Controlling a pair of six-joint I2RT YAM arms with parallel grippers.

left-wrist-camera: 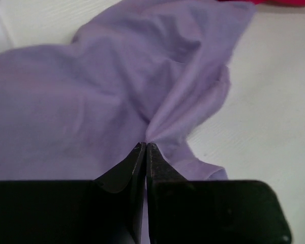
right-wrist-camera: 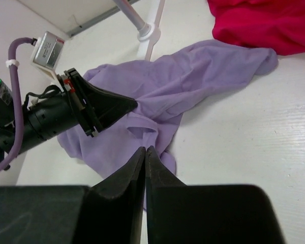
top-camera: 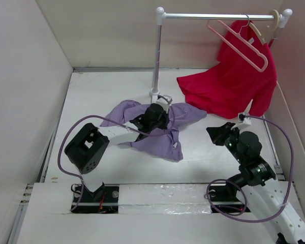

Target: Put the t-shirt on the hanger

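A crumpled purple t-shirt (top-camera: pixel 134 112) lies on the white floor left of centre. My left gripper (top-camera: pixel 165 124) is over its middle, fingers shut; in the left wrist view the tips (left-wrist-camera: pixel 146 146) are at a fold of cloth, and whether any is between them is unclear. My right gripper (top-camera: pixel 211 132) hovers over bare floor right of the shirt; in the right wrist view its tips (right-wrist-camera: pixel 145 151) appear together. A pink hanger (top-camera: pixel 239 46) hangs on the rail (top-camera: pixel 213 16).
A red shirt (top-camera: pixel 223 91) on a wooden hanger spreads to the floor at back right. The rack post (top-camera: pixel 156 61) stands behind the purple shirt. Bare floor (top-camera: pixel 203 157) lies to the right of it.
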